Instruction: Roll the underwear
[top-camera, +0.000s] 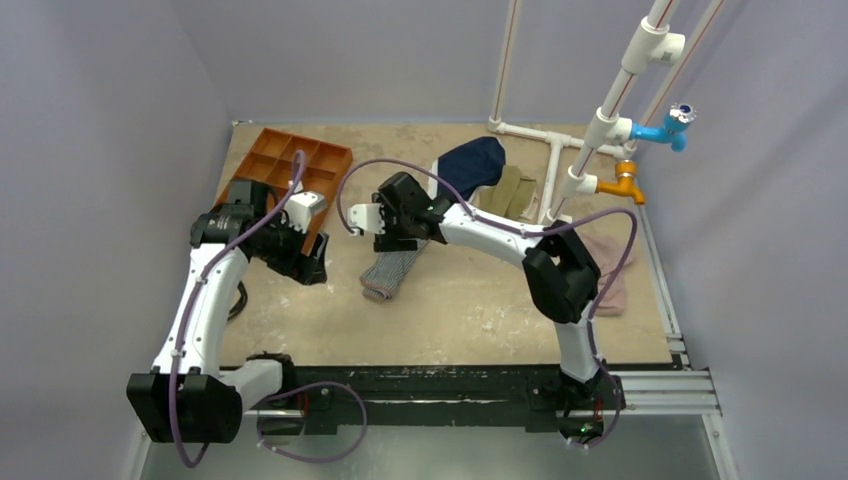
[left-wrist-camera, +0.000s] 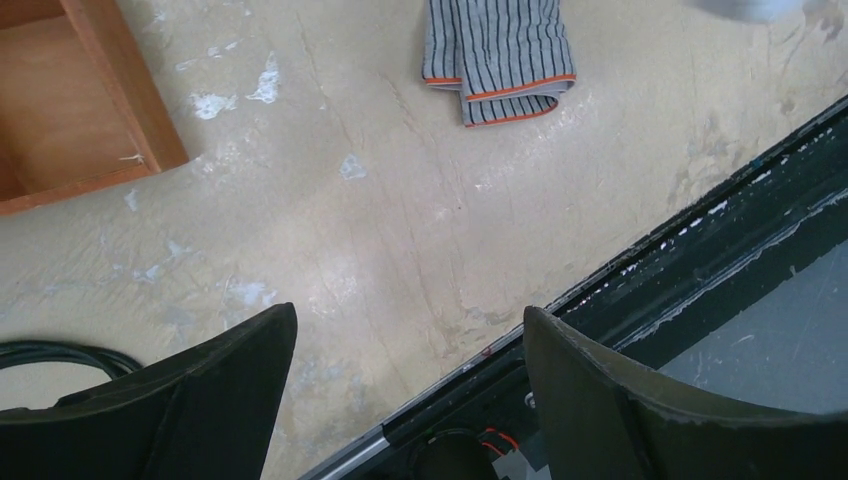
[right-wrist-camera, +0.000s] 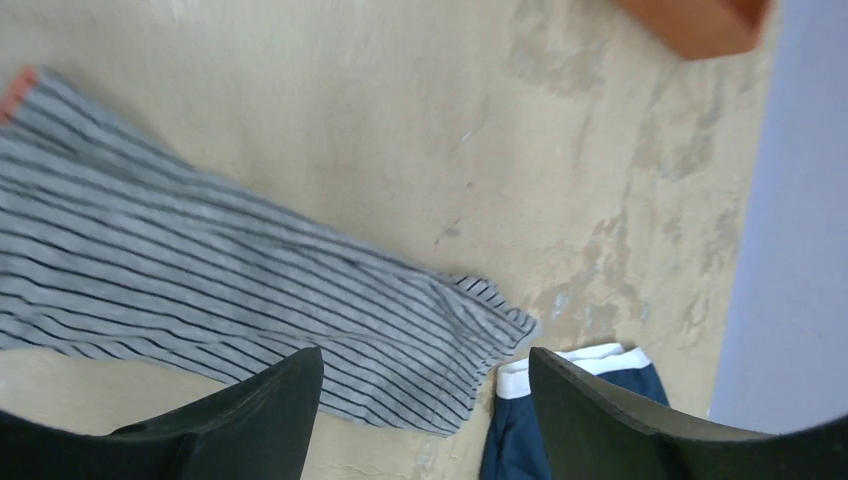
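Note:
The striped grey underwear (top-camera: 391, 272) lies folded into a long strip on the table, its orange-edged end toward the front. In the left wrist view that end of the underwear (left-wrist-camera: 505, 60) shows a few layers with orange trim. My left gripper (top-camera: 315, 262) stands left of the cloth, clear of it, fingers apart with only bare table showing between them. Over the far end of the strip hangs my right gripper (top-camera: 395, 245), open. In the right wrist view the underwear (right-wrist-camera: 260, 270) stretches beneath the fingers (right-wrist-camera: 290, 400), and nothing is held.
An orange divided box (top-camera: 330, 150) stands at the back left. A navy cloth (top-camera: 472, 165) and olive cloth (top-camera: 510, 190) lie behind the right arm, a pink cloth (top-camera: 605, 270) at right. White pipes (top-camera: 555, 165) rise behind. The front table is clear.

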